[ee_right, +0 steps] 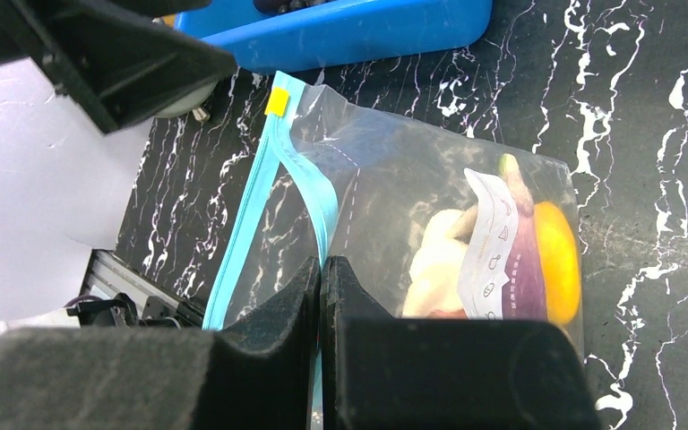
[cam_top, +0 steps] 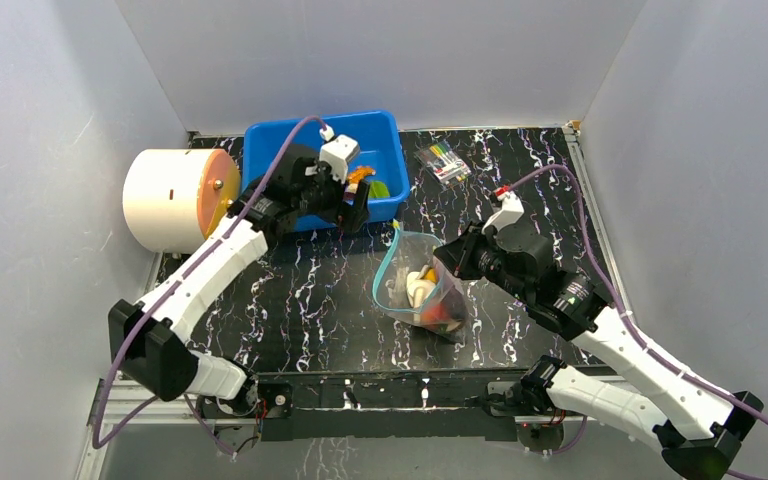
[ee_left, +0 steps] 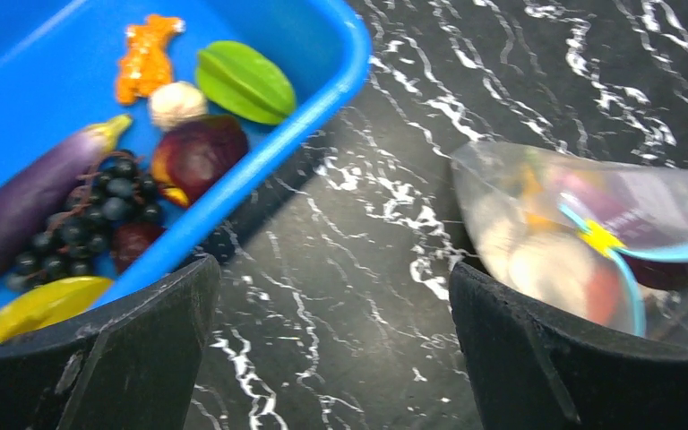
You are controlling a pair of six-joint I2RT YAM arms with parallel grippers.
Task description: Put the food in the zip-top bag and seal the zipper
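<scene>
A clear zip top bag with a blue zipper stands mid-table, its mouth gaping. Pale, purple and yellow toy food shows inside it. My right gripper is shut on the bag's rim, the blue zipper strip running down between its fingers. The yellow slider sits at the free far corner. My left gripper stands open over the near rim of the blue bin, empty. In the left wrist view its fingers are wide apart, with an eggplant, grapes and a green fruit in the bin.
The blue bin stands at the back left. A flat packet of coloured pens lies at the back, right of it. A large white cylinder is at the far left. Table space left of the bag is clear.
</scene>
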